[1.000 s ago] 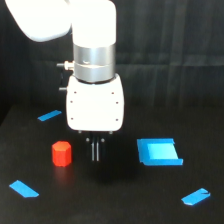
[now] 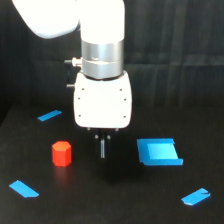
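A red block [image 2: 62, 154] with a six-sided outline sits on the dark table to the left. My gripper [image 2: 102, 148] hangs under the white wrist housing, to the right of the block and apart from it. Its thin fingers look like a single dark strip with no clear gap, and nothing shows held there. Whether they are shut or seen edge-on is unclear. Right of the gripper lies a light blue square [image 2: 161, 152] with darker blue tape around it.
Strips of blue tape mark the table: one at the back left [image 2: 49, 115], one at the front left [image 2: 23, 188] and one at the front right [image 2: 196, 197]. The dark surface between them is bare. A black curtain [image 2: 170, 60] hangs behind.
The arm and gripper have shifted a little to the right and slightly up. Two separate fingers showed before; now they appear as one strip. The red block and blue square have stayed put.
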